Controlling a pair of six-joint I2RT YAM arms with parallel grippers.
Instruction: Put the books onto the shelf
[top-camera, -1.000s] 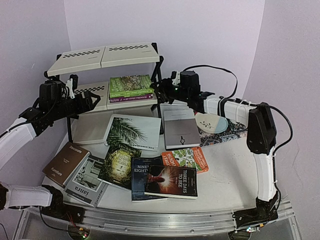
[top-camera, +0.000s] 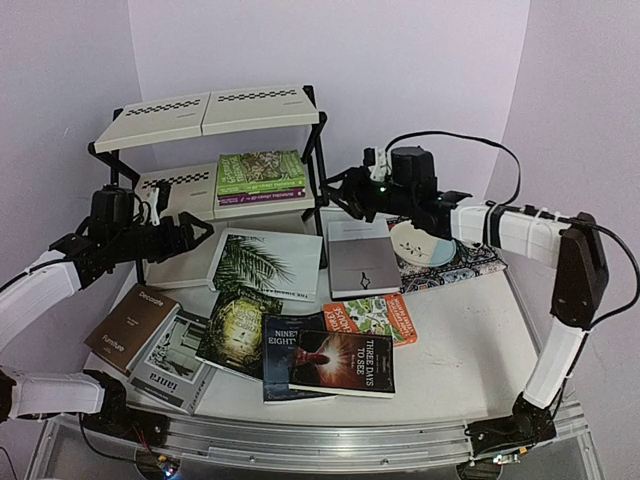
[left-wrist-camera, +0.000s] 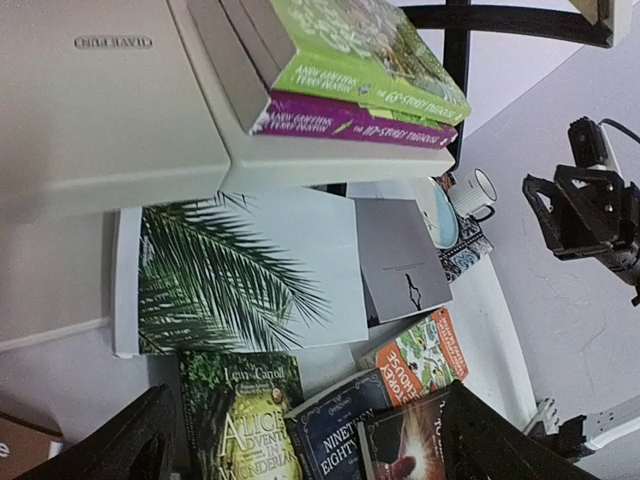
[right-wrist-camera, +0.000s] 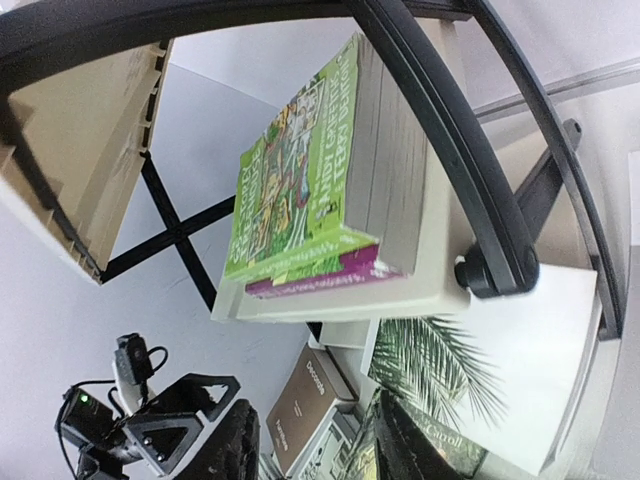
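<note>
A green book (top-camera: 258, 172) lies on a purple book (top-camera: 262, 197) on the middle shelf, right side. Below lie a palm-leaf book (top-camera: 262, 262), a grey book (top-camera: 360, 260), brown Decorate book (top-camera: 132, 330), Ianra book (top-camera: 172, 365), Alice book (top-camera: 240, 330), navy book (top-camera: 282, 355), Three Days to See (top-camera: 340, 365) and an orange book (top-camera: 390, 320). My left gripper (top-camera: 195, 232) hovers at the shelf's left front, apparently open in its wrist view. My right gripper (top-camera: 342, 190) is just right of the shelf; its fingers appear apart, with no book seen between them.
The black-framed shelf (top-camera: 160, 125) has cream boards. A plate (top-camera: 420, 245) sits on a patterned item at the back right, with a mug (left-wrist-camera: 470, 192) seen in the left wrist view. The table's right front (top-camera: 465, 360) is clear.
My left gripper has moved down and slightly right. My right gripper has moved right, away from the shelf's post. The books have not moved.
</note>
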